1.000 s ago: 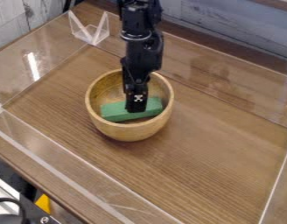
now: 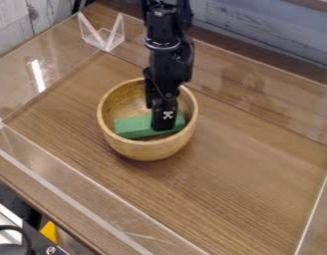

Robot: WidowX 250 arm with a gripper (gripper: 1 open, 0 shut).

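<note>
A wooden bowl [image 2: 127, 144] sits on the table, with a green block [image 2: 133, 127] lying inside it. The black gripper [image 2: 163, 117] reaches down from above into the bowl, its fingertips at the block's right part. The dark fingers partly hide the block, and the jaw's spread is hard to make out; it appears open.
The wooden table [image 2: 246, 189] is clear to the right and front. A clear plastic piece [image 2: 104, 30] stands at the back left. A dark cable and a yellow item lie off the table's lower left edge.
The gripper has moved slightly to the right, over the block. The bowl and block stay nearly in place.
</note>
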